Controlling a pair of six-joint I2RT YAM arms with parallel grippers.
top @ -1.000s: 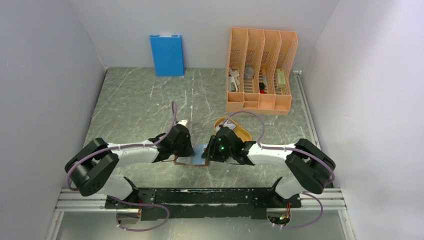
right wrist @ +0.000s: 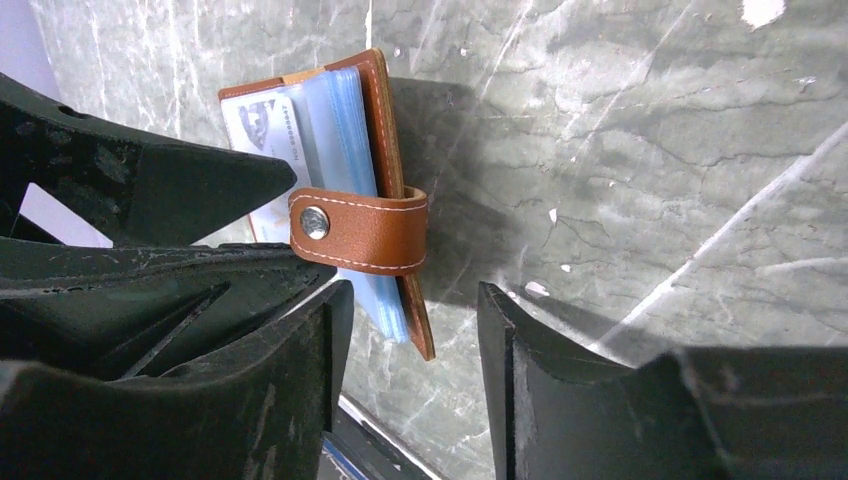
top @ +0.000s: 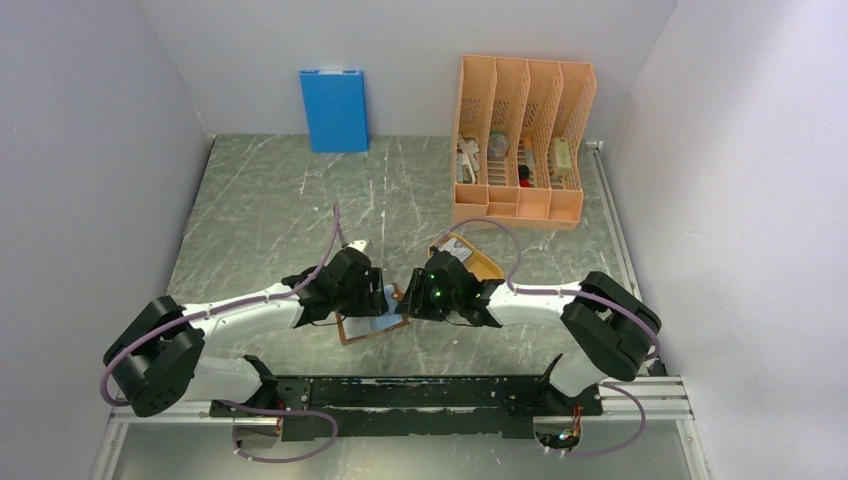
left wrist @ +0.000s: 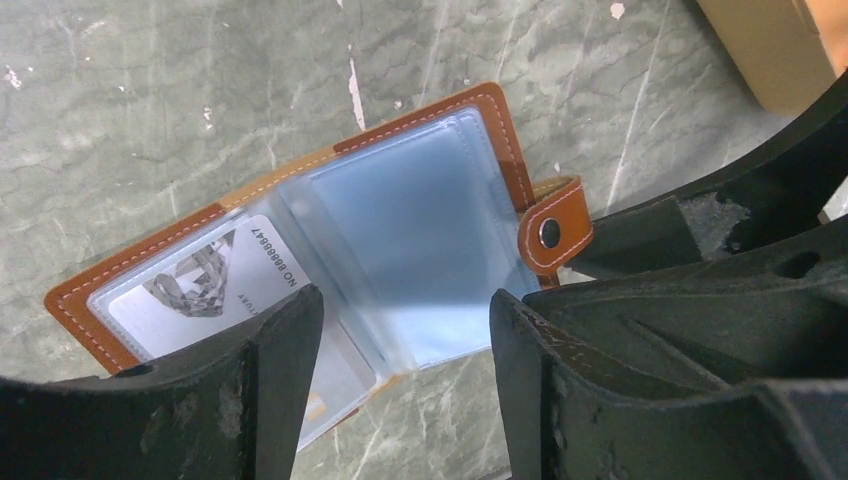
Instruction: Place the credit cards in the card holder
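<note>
The brown-edged card holder lies open on the marble surface, clear sleeves facing up, with a white card in the left sleeve and its snap strap standing at the right end. My left gripper is open over the holder, nothing between its fingertips. My right gripper is open at the strap end, with the holder's edge between its fingertips. A yellow tray holding white cards sits behind the right arm.
An orange compartment organiser with assorted items stands at the back right, a blue box at the back left. The surface between them and the left side is clear.
My left gripper has moved slightly left and up from the holder, which has shifted left and turned a little. My right gripper has moved slightly left.
</note>
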